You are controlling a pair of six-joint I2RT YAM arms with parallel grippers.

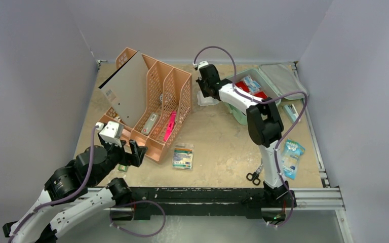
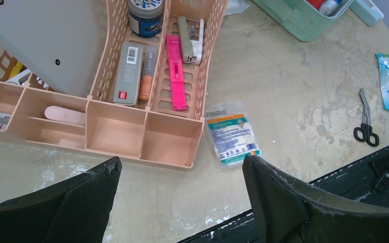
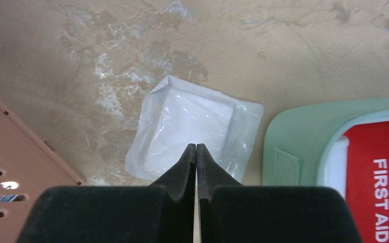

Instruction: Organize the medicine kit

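The mint-green medicine kit point(image 1: 240, 116) stands open at the back right, with red first-aid items inside. To its left a white gauze packet in a clear wrapper point(image 3: 190, 129) lies flat on the table. Over the near edge of that packet, my right gripper is shut, with nothing showing between its fingers. In the top view that arm partly covers kit and packet. My left gripper is open and empty, in front of the pink organizer point(image 1: 154, 152). A bandage packet point(image 2: 231, 134) lies by the organizer's front right corner.
Black-handled scissors point(image 1: 255, 175) and a blue packet point(image 1: 292, 158) lie at the front right. The organizer holds a pink stapler-like item point(image 2: 176, 73), a grey box point(image 2: 128, 73) and a dark jar point(image 2: 145, 20). Mid-table is clear.
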